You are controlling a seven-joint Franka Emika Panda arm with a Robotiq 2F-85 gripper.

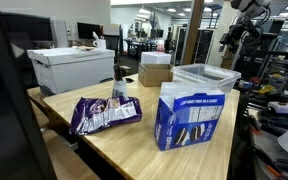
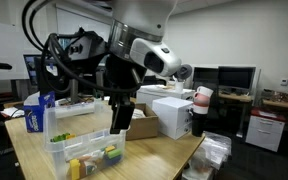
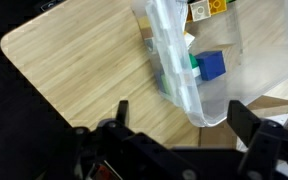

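Note:
My gripper stands open above the table, with its dark fingers [image 3: 246,122] wide apart and nothing held. The near wall of a clear plastic bin [image 3: 176,62] runs below and between them. Inside the bin are a blue block [image 3: 211,66], a yellow block [image 3: 218,5] and other small coloured pieces. Exterior view 2 has the gripper's dark finger [image 2: 120,117] over the near side of the bin [image 2: 57,127], where yellow blocks [image 2: 78,169] show through. From exterior view 1 the bin [image 1: 206,72] is at the table's far right, its contents unclear.
A blue-and-white cookie box [image 1: 187,122] and a purple snack bag [image 1: 105,115] lie on the table, with a bottle [image 1: 119,84] behind. Cardboard boxes [image 1: 155,74] stand near the bin. Bare wood [image 3: 79,60] lies left of the bin in the wrist view.

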